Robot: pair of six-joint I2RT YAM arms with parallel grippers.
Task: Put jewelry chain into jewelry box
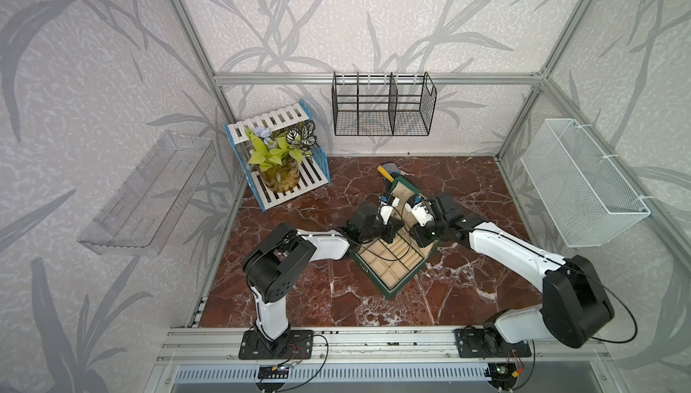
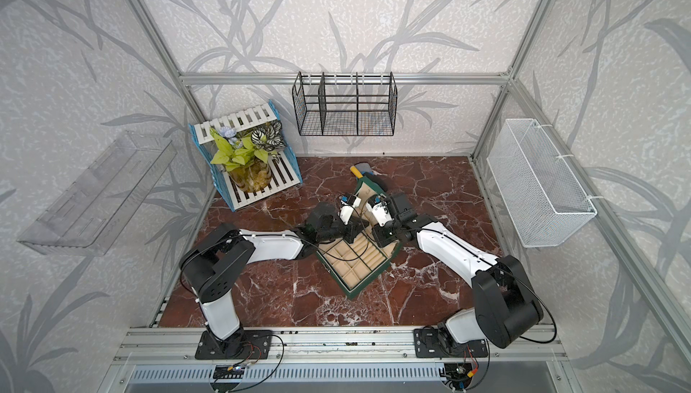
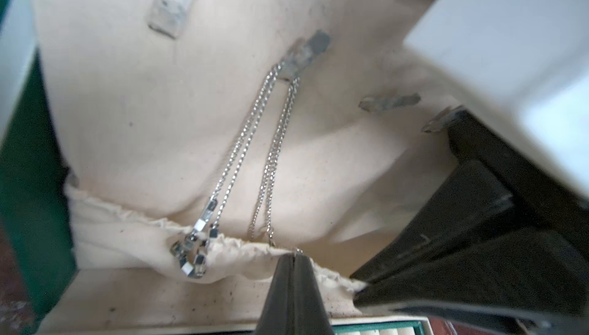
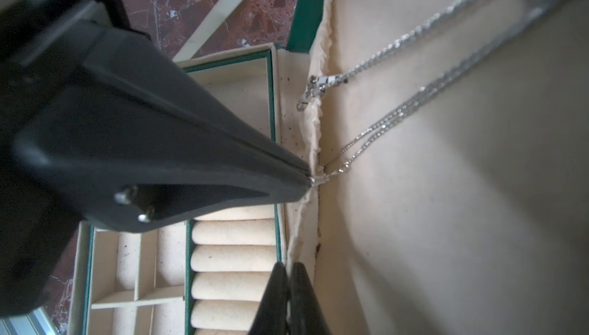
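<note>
The silver jewelry chain [image 3: 246,127] hangs doubled from a grey tab [image 3: 302,57] on the jewelry box's cream lid lining. One loop of it, with square beads [image 3: 195,260], drapes over the gathered edge of the lid's pocket [image 3: 132,217]; the other loop runs down behind that edge. My left gripper is shut at the pocket edge. The chain's clasp end [image 4: 325,178] touches its fingertips; whether they pinch it is unclear. To its right, my right gripper is shut on the gathered pocket edge, whose fabric shows between its fingers.
The open green jewelry box [image 1: 388,293] lies angled on the red marble table, its ring rolls [image 4: 233,232] and compartments [image 4: 119,261] uncovered. A yellow-handled tool [image 1: 385,173] lies behind the lid. A plant shelf [image 1: 262,198] stands back left. Both arms crowd together over the box.
</note>
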